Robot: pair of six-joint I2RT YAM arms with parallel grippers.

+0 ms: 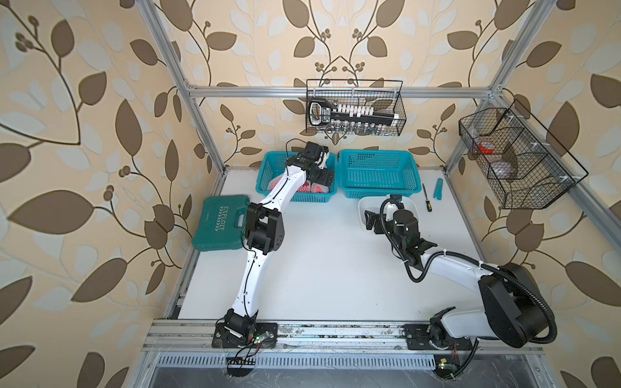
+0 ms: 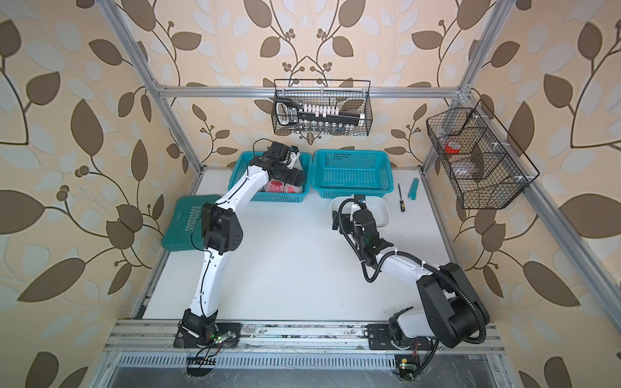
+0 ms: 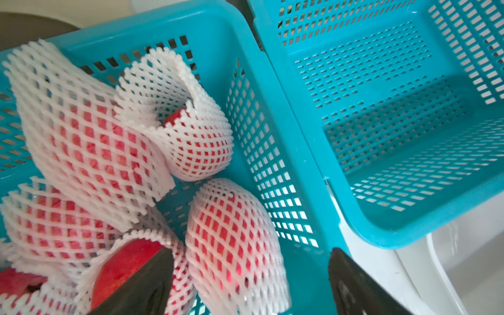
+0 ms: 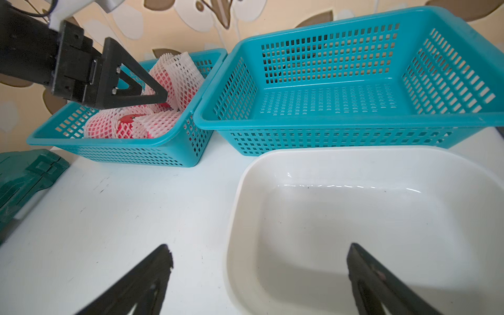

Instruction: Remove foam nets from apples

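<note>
Several red apples in white foam nets lie in the left teal basket (image 3: 286,157). One netted apple (image 3: 233,241) sits near that basket's right wall, between and in front of my left fingers in the left wrist view. Behind it lies a smaller netted apple (image 3: 199,134) whose net gapes at the top. Another red apple (image 3: 128,267) shows bare through its open net, partly covered by a left finger. My left gripper is open above them with nothing held. My right gripper stands open and empty at the white basin's left side.
The right teal basket (image 4: 336,123) is empty, and so is the white basin (image 4: 336,225) in front of it. A green case (image 1: 221,223) lies at the left, a screwdriver (image 1: 428,203) at the right. The table's middle is clear.
</note>
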